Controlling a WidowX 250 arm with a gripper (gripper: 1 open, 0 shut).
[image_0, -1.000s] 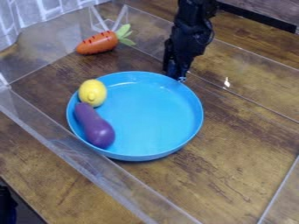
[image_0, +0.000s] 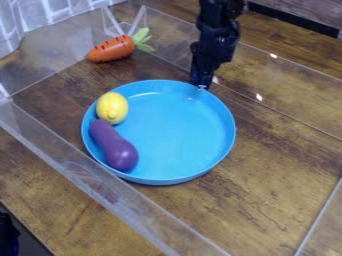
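Observation:
A blue plate (image_0: 171, 135) lies mid-table with a yellow lemon-like item (image_0: 112, 107) and a purple eggplant (image_0: 115, 147) on its left side. My black gripper (image_0: 201, 78) is low at the plate's back rim, its tips at or just behind the rim. Whether it holds anything is too small and dark to tell.
An orange carrot (image_0: 110, 49) with green top lies behind and left of the plate. Clear plastic walls border the area on the left. The wooden table (image_0: 267, 190) is bare to the right and front.
The gripper has shifted slightly left at the back rim. The plate and its items have moved very slightly to the right.

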